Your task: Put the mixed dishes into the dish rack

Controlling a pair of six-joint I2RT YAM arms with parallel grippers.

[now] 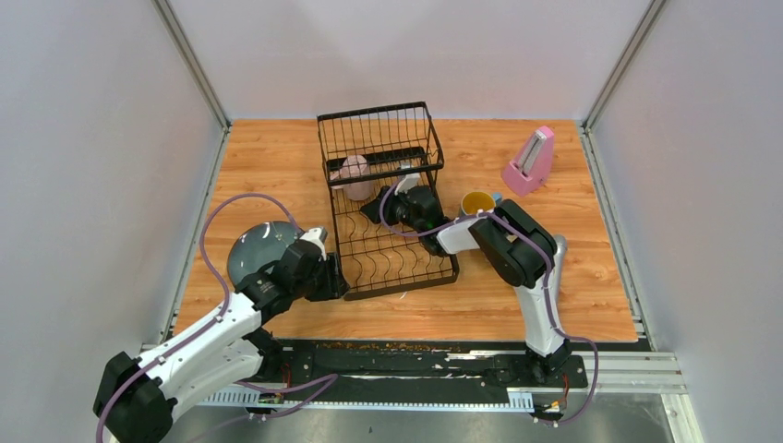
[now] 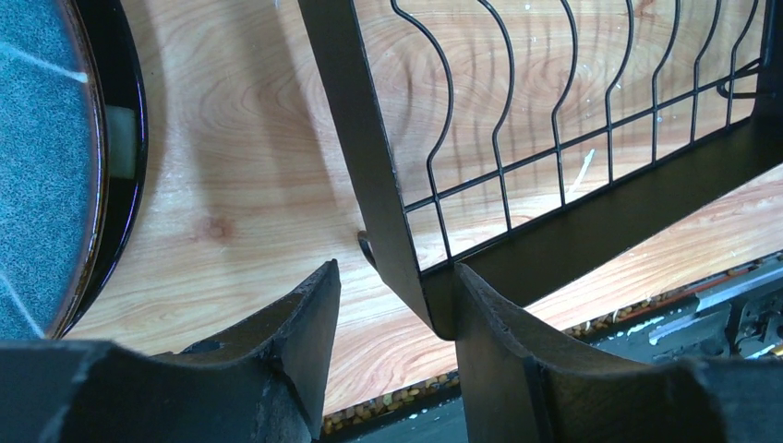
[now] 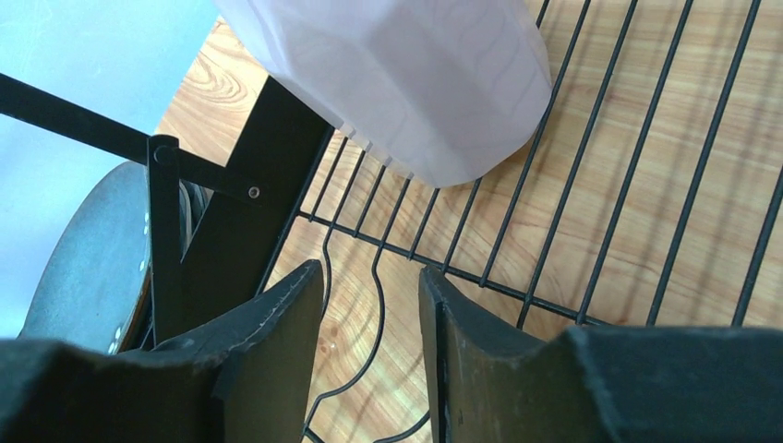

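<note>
The black wire dish rack (image 1: pixel 388 293) stands centred on the table. A light pink dish (image 1: pixel 357 182) (image 3: pixel 406 83) sits inside it, below the upper tier. My right gripper (image 1: pixel 374 208) is inside the rack just short of that dish, part open with nothing between its fingers. My left gripper (image 1: pixel 337 277) is shut on the rack's front-left corner. A grey-blue plate (image 1: pixel 258 247) lies left of the rack, partly under my left arm. A yellow-lined mug (image 1: pixel 477 202) stands right of the rack, partly behind my right arm.
A pink stand (image 1: pixel 525 168) is at the back right. Another pale item is mostly hidden by the right arm. The wooden table (image 1: pixel 268 157) is clear at the back left.
</note>
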